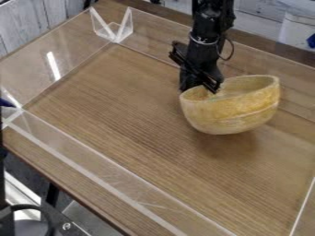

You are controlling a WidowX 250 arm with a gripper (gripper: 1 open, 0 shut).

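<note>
My black gripper [197, 78] is at the upper middle, its tips at the back-left rim of a yellowish bowl [229, 112]. The bowl is tilted, with its outer side toward the camera and most of its inside hidden. Whether the fingers are shut on the rim is hard to see.
A clear plastic piece [112, 28] stands at the back left of the wooden table [110, 147]. The left and front of the table are largely clear. A small blue item [10, 115] shows at the left edge.
</note>
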